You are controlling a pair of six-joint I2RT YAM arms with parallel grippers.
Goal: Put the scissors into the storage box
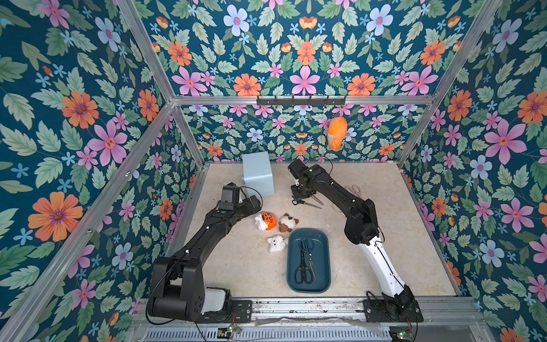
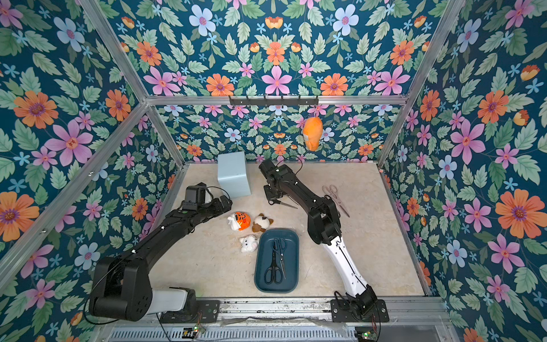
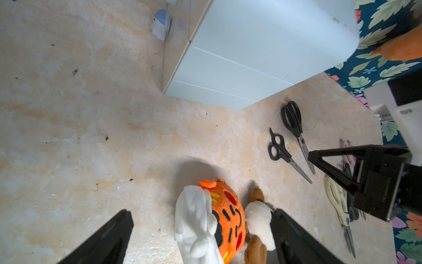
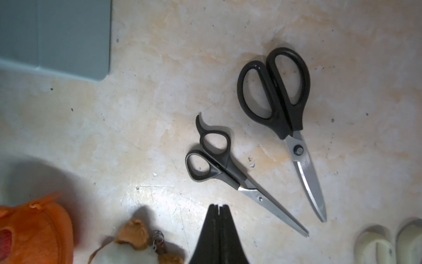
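Observation:
Two black-handled scissors lie on the table, the larger (image 4: 299,149) and the smaller (image 4: 259,198), right of the pale blue box (image 1: 257,173). My right gripper is shut, nothing between its fingertips, over the table near the smaller pair. My left gripper hangs beside the box, above the orange plush toy (image 1: 267,221), its fingers apart. The teal tray (image 1: 291,268) at the front holds scissors.
A brown-and-white plush (image 1: 287,222) and a white plush (image 1: 277,243) sit behind and left of the tray. Pink scissors (image 2: 339,202) lie at the right; cream-handled ones (image 3: 336,198) also show. The left front table is clear.

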